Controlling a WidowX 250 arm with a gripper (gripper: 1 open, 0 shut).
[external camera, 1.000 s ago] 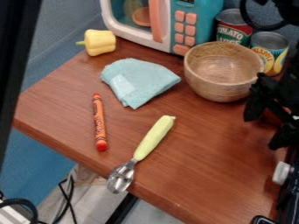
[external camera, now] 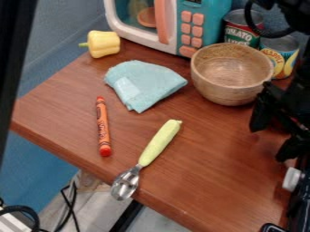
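The black gripper (external camera: 274,116) is at the right edge of the camera view, low over the table just right of the wooden bowl (external camera: 230,74); its dark fingers overlap the arm, and I cannot tell whether it is open or shut. A yellow-handled spoon (external camera: 157,145) lies in the middle front, an orange crayon (external camera: 103,125) to its left, and a folded light-blue cloth (external camera: 144,84) behind them.
A toy microwave (external camera: 191,23) stands at the back, with cans (external camera: 242,32) beside it. A yellow pepper (external camera: 101,43) sits at the back left corner. The table (external camera: 212,181) is clear at front right.
The gripper has shifted slightly at the right edge beside the bowl. The objects on the table have not visibly moved.
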